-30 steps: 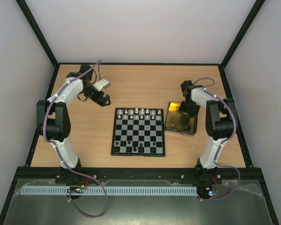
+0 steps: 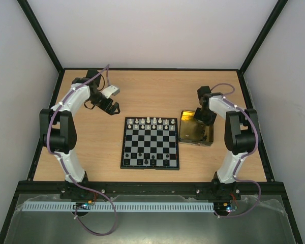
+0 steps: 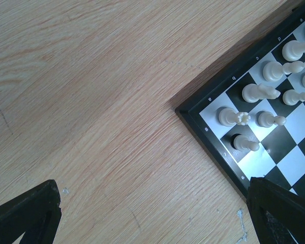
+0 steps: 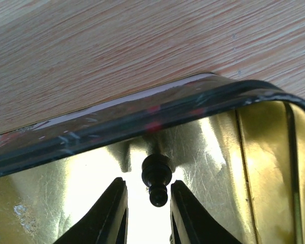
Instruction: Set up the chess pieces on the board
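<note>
The chessboard (image 2: 150, 142) holds white pieces (image 3: 274, 71) along its far rows and several black pieces (image 2: 146, 161) on its near rows. A gold tray (image 2: 190, 134) sits right of it. In the right wrist view, a black piece (image 4: 156, 175) stands in the tray near its wall, between and just beyond the fingertips of my right gripper, which is parted around it; contact cannot be seen. My left gripper stands open over bare table at the board's upper left, empty.
The tray's dark rim (image 4: 91, 141) is close to the right gripper. The wooden table (image 2: 142, 91) is clear behind the board and to its left.
My right arm has shifted very slightly over the tray. The left arm and the board look the same.
</note>
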